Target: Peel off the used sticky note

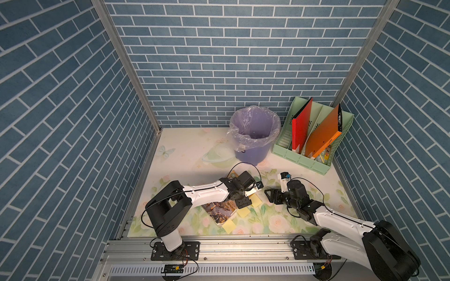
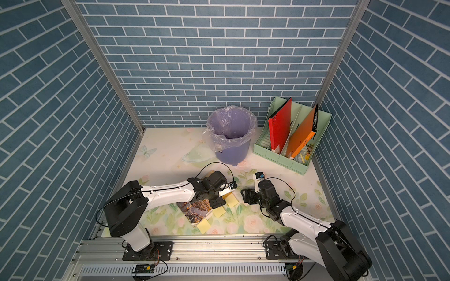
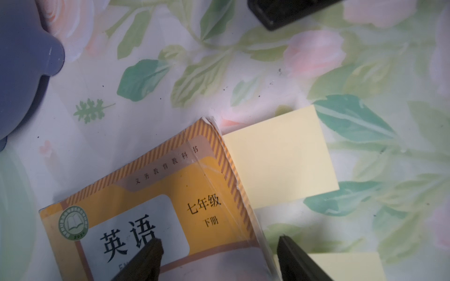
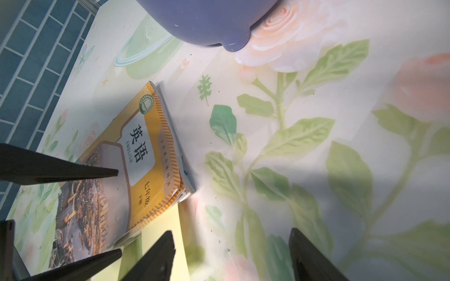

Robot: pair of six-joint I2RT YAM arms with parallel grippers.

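Observation:
The English textbook (image 3: 154, 206) lies on the floral table, three yellow sticky notes (image 3: 281, 157) poking from its right edge. My left gripper hangs over the book's upper right part, beside the top note, with its fingers apart and nothing visible held. My right gripper is right of the book, low over the table, fingers apart and empty; parts of the left gripper show at the left of the right wrist view.
A lined purple bin (image 1: 254, 149) stands behind the book. A green file holder (image 1: 300, 161) with red and orange folders is at the back right. The left table area is clear.

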